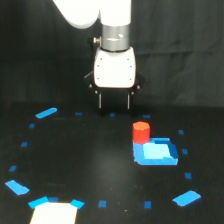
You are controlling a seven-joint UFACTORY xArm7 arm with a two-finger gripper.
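Observation:
High over the back of the dark table hangs my gripper [114, 101], its two thin fingers spread apart and nothing between them. A red block [141, 132] with a six-sided outline is at the back left corner of a small blue tray [172, 160], to the right of the gripper and lower in the picture. Whether the block rests in the tray or stands just behind it, I cannot tell. The tray has a pale inside.
Blue tape strips, such as one strip [46, 113] at the back left and another [186, 198] at the front right, lie on the table with several small blue squares. A cream object [53, 214] is at the front left edge. Mid-table is clear.

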